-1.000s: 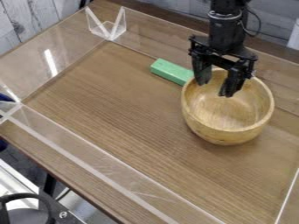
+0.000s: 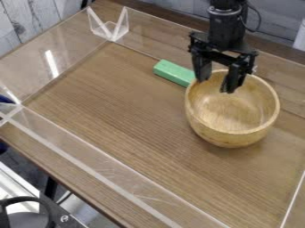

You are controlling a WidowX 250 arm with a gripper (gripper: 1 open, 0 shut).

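My black gripper point(image 2: 220, 68) hangs at the top right over the back rim of a wooden bowl point(image 2: 233, 120), its fingers open, with nothing visible held between them. The bowl looks empty inside. Just left of the bowl a green block point(image 2: 174, 71) lies flat on the wooden table, partly beside the gripper.
A clear plastic object point(image 2: 109, 22) stands at the back left. The left and front of the table point(image 2: 95, 116) are bare. A black curved object point(image 2: 24, 214) sits at the lower left corner, off the table's edge.
My gripper has moved slightly up and back toward the bowl's rear rim. The bowl and the green block look unchanged.
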